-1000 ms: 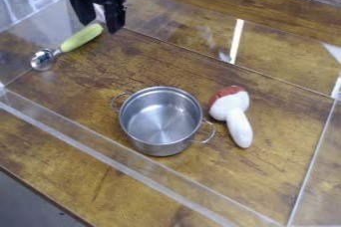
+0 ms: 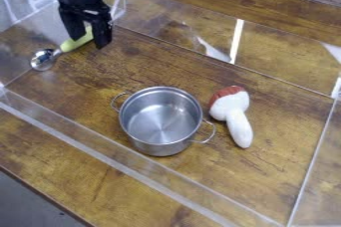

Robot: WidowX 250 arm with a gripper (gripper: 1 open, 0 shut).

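Observation:
My black gripper hangs at the upper left, open, over the green handle of a metal scoop. The scoop lies on the wooden table with its bowl toward the lower left; the gripper partly hides the handle's upper end. A steel pot with two side handles stands at the middle front, empty. To its right lies a white mushroom-like object with a reddish-brown cap.
Clear plastic walls border the work area on the left, back, front and right. The wooden table is bare between the scoop and the pot, and at the back right.
My gripper has moved down and slightly toward the front, closer over the scoop's handle. The scoop, pot and mushroom-like object stay in place.

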